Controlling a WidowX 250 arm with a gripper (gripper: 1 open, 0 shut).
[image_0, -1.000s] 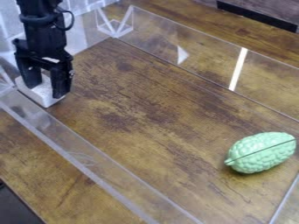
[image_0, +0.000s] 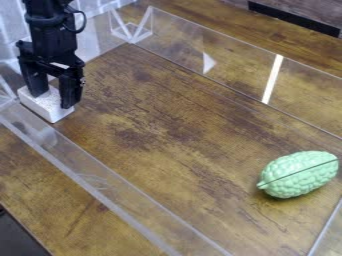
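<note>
My black gripper (image_0: 51, 84) is at the far left of the camera view, low over a white object (image_0: 46, 106) at the corner of the clear-walled area. Its fingers reach down around or onto that object; whether they grip it is hidden. A pale green, bumpy melon-like object (image_0: 299, 172) lies at the right on the wooden surface (image_0: 167, 130), well apart from the gripper.
Low transparent walls (image_0: 120, 190) border the wooden area along the left front, the back and the right. The middle of the surface is clear.
The gripper has shifted very slightly at the white object; the green object has not moved.
</note>
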